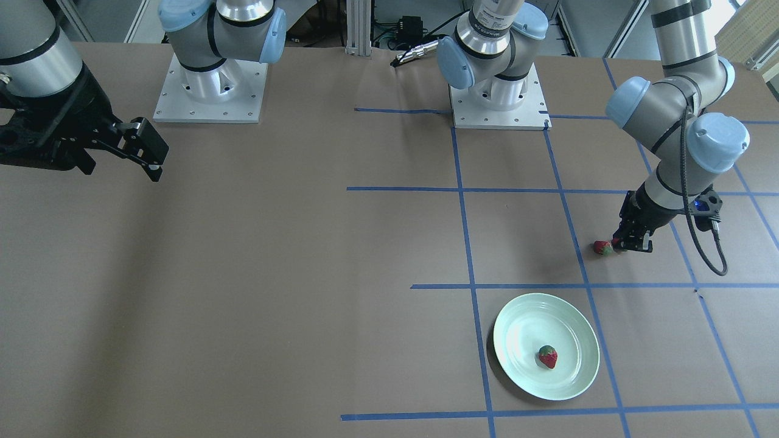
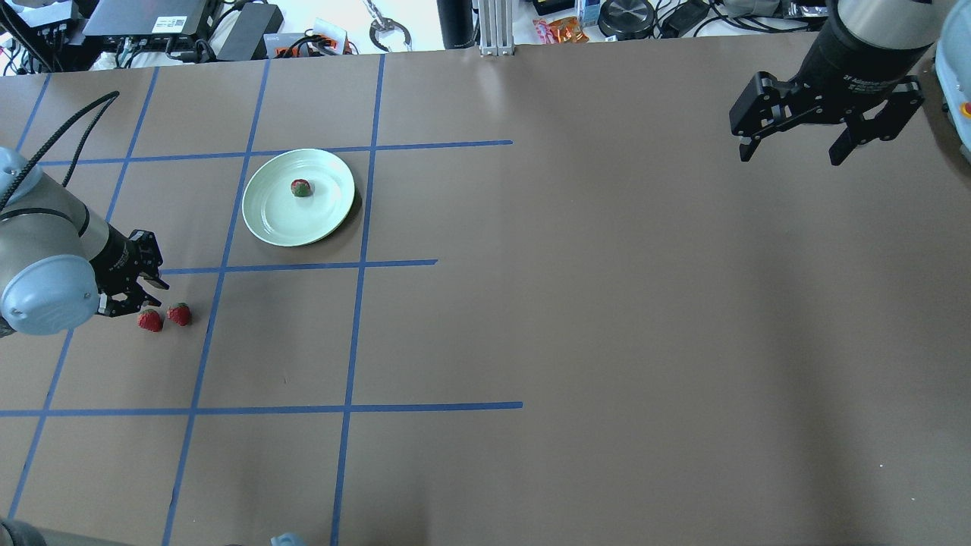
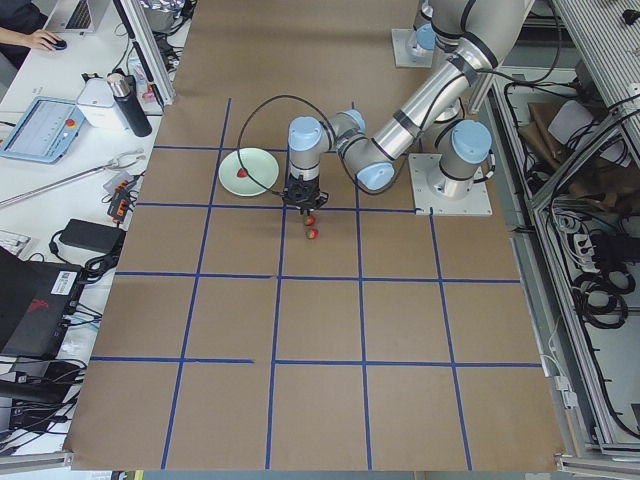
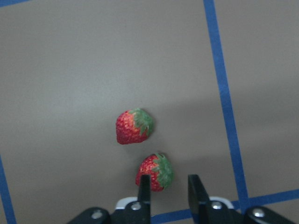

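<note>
My gripper hangs low over the taped tabletop; in the left wrist view its two dark fingers stand apart with a gap between them and nothing held. Two red strawberries lie on the table below it: one (image 4: pixel 133 126) farther up in that view, the other (image 4: pixel 154 171) just beyond the fingertips. In the top view they (image 2: pixel 179 313) sit beside my gripper (image 2: pixel 156 291). A pale green plate (image 1: pixel 546 314) with one strawberry (image 1: pixel 548 357) on it rests nearer the front camera, also seen in the top view.
A second arm's black gripper (image 2: pixel 824 118) hangs over the table's far side in the top view. More arm bases (image 1: pixel 208 109) stand along the edge in the front view. The middle of the table is bare.
</note>
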